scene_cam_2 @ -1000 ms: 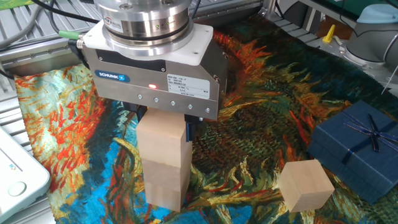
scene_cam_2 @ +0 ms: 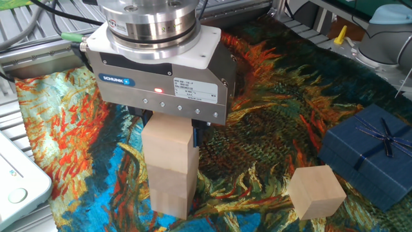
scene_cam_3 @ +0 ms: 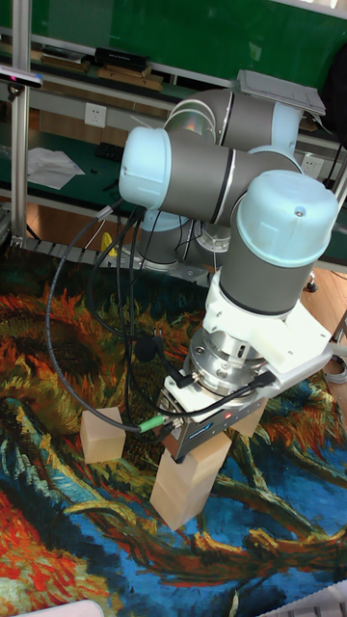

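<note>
Two pale wooden blocks stand one on the other in the exterior view 2, the upper block (scene_cam_2: 170,143) roughly lined up over the lower block (scene_cam_2: 170,192). Directly above them is my gripper (scene_cam_2: 168,129), pointing down, its black fingers (scene_cam_2: 198,133) on either side of the upper block's top. Whether they press on the wood or stand slightly clear cannot be made out. The exterior view 3 shows the same upright stack (scene_cam_3: 188,481) under the gripper, with the fingers hidden there.
A loose wooden block (scene_cam_2: 317,193) lies right of the stack, near a dark blue ribboned box (scene_cam_2: 370,154). Another block (scene_cam_3: 103,436) shows at left in the exterior view 3. A white device (scene_cam_2: 19,183) stands at the left edge. Patterned cloth (scene_cam_2: 257,151) covers the table.
Almost nothing differs; gripper, stack and loose block keep practically the same places.
</note>
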